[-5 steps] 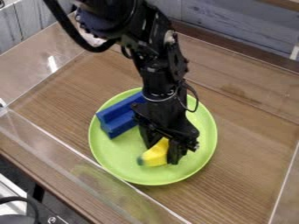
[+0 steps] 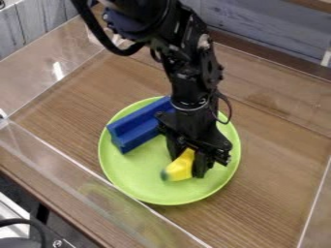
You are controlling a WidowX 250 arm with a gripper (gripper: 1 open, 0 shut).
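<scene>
My black gripper is low over a green plate, shut on a yellow object with a bluish tip, perhaps a toy banana; the fingers partly hide it. A blue block lies on the left part of the plate, beside the gripper.
The plate sits on a wooden table with clear room to the right and upper left. Clear edging runs along the left and front, and a grey wooden wall stands at the back.
The gripper and yellow object have shifted slightly to the right and up in the view. The plate and blue block look still.
</scene>
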